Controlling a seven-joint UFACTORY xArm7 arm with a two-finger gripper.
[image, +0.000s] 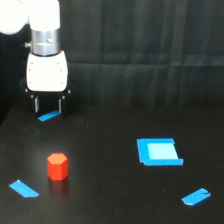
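A small orange-red block (57, 166) with a hexagonal outline sits on the dark table at the front left. Behind it, at the back left, my white gripper (48, 104) points down, well apart from the block. Its dark fingers stand wide of each other, open, and nothing shows between them. To the right lies a pale square (162, 152) bordered with blue tape (143, 151); nothing stands on it.
Strips of blue tape mark the table at the front left (23, 188), at the front right (196, 197) and beneath the gripper (49, 115). A dark curtain (140, 50) closes off the back. Between block and square the table is clear.
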